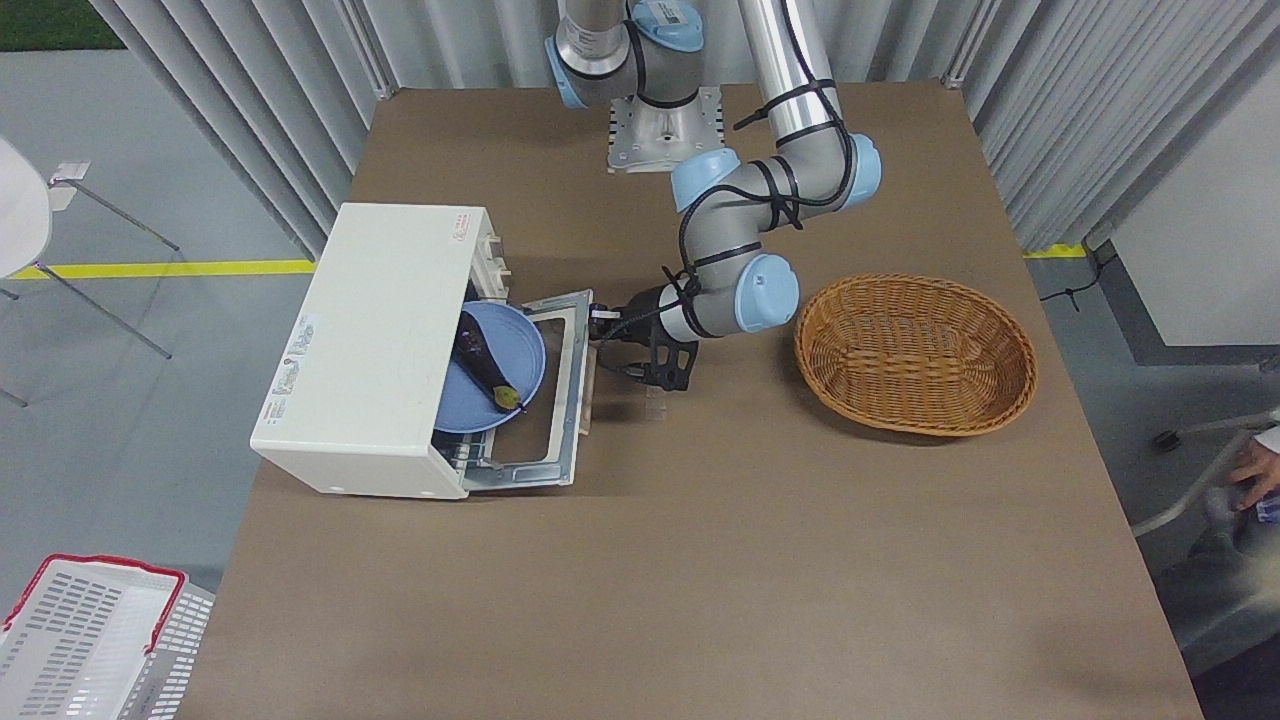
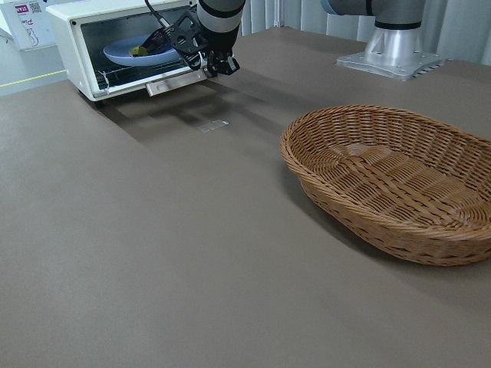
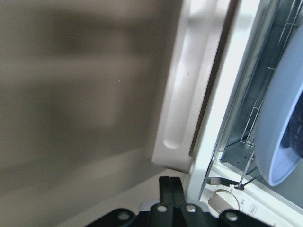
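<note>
A white toaster oven [image 1: 354, 324] lies with its door [image 1: 564, 475] lowered at the front. Partly inside rests a blue plate [image 1: 486, 401] with a dark eggplant [image 1: 476, 354] on it. My gripper is at the outer edge of the door, by the handle [image 3: 189, 80], in the wrist view. Its black fingers are together; nothing shows between them. In the front view it sits just right of the door, mostly hidden by its own housing.
A wicker basket [image 1: 914, 355] stands to the right on the brown table [image 1: 708, 564]. My own arm [image 1: 660, 138] is at the back. The table's front half is clear. A person's hand shows beyond the right edge.
</note>
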